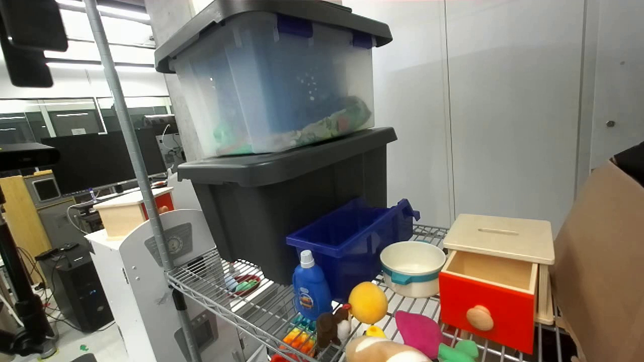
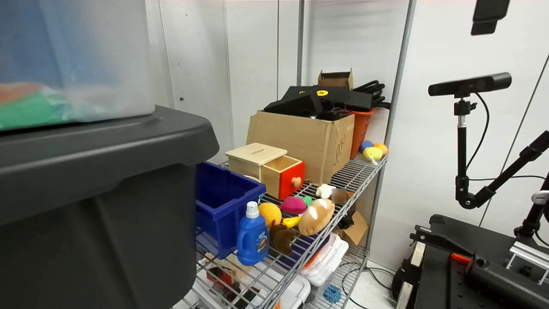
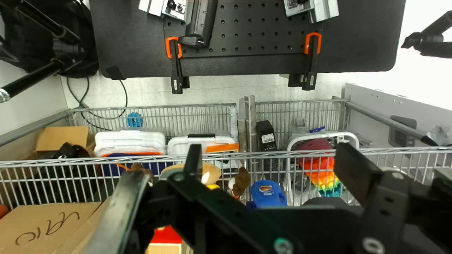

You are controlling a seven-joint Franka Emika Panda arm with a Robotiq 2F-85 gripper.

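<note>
In the wrist view my gripper stands open above the wire shelf, its two dark fingers (image 3: 194, 163) wide apart and nothing visibly held between them. Beyond and below them are a blue detergent bottle (image 3: 268, 193) and a brown toy (image 3: 241, 181). The wooden box's red-fronted drawer (image 1: 487, 301) is pulled out and looks empty in exterior view 1. Beside it are a cream pot (image 1: 413, 265) with a teal band, an orange ball (image 1: 368, 302) and a magenta plush (image 1: 419, 332). Both exterior views show the gripper's fingers.
A blue bin (image 1: 362, 241) sits against the dark storage tub (image 1: 296, 205), with a clear tub (image 1: 277, 84) stacked above. A cardboard box (image 2: 293, 141) borders the drawer box's other side. The shelf's wire front edge (image 2: 329, 226) and a metal post (image 1: 127, 126) bound the space.
</note>
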